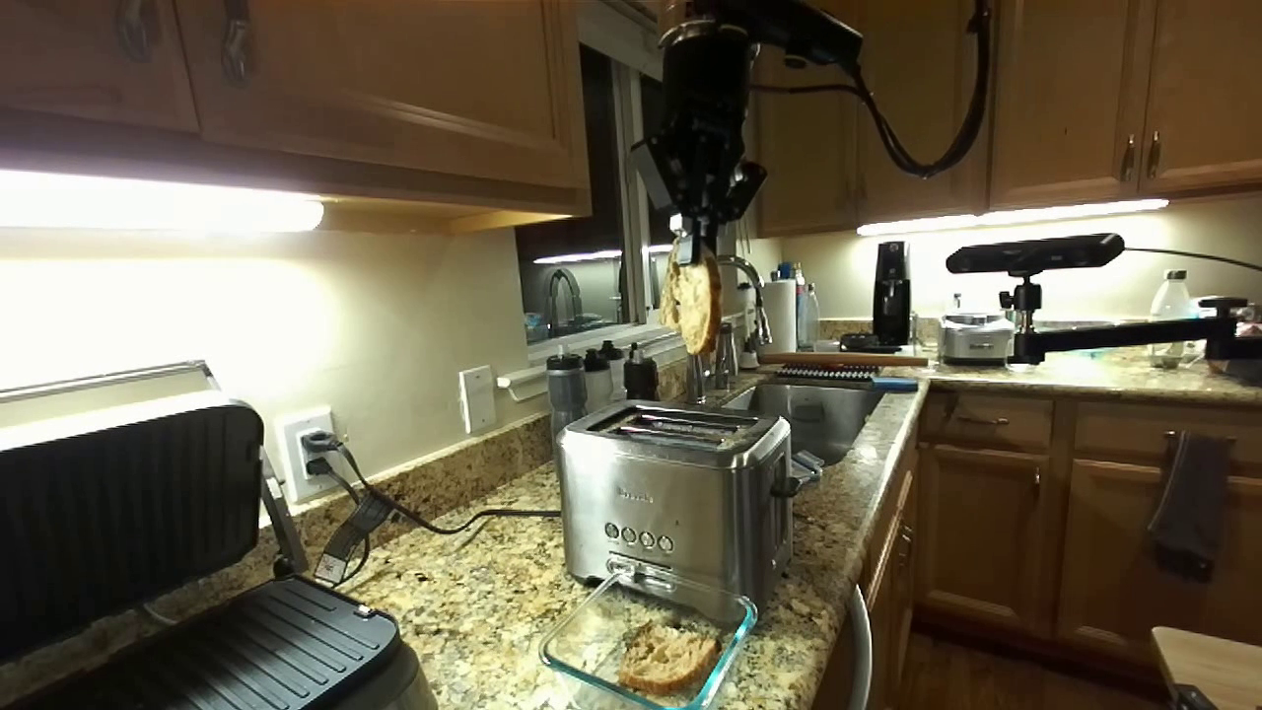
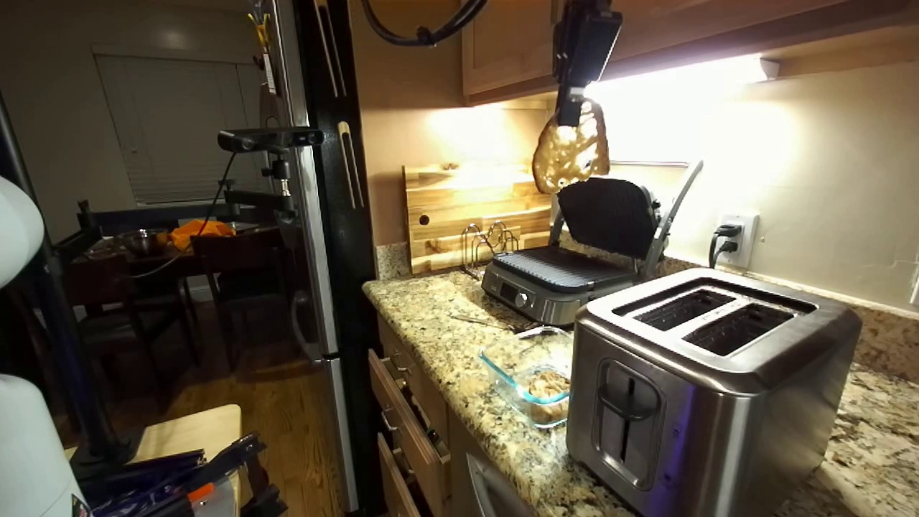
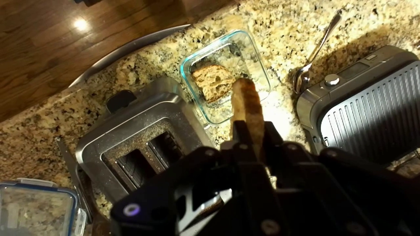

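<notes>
A slice of bread [image 1: 692,303] hangs in the air above the steel toaster [image 1: 663,509], gripped at its top edge by my gripper [image 1: 700,243]. In exterior view 2 the same slice [image 2: 570,154] dangles upright, lit from behind by the cabinet light. The wrist view shows that slice [image 3: 248,104] edge-on between my two fingers. Both slots of the toaster [image 3: 136,167] look empty there. Another bread slice [image 3: 214,82] lies flat in the glass dish [image 3: 262,68], which stands beside the toaster on the counter.
An opened grill [image 3: 374,106] stands past the dish, with a spoon [image 3: 315,55] on the counter near it. A clear lid [image 3: 37,208] with a blue rim and a knife [image 3: 73,165] lie on the toaster's other side. Upper cabinets [image 1: 390,106] hang close to the arm's height.
</notes>
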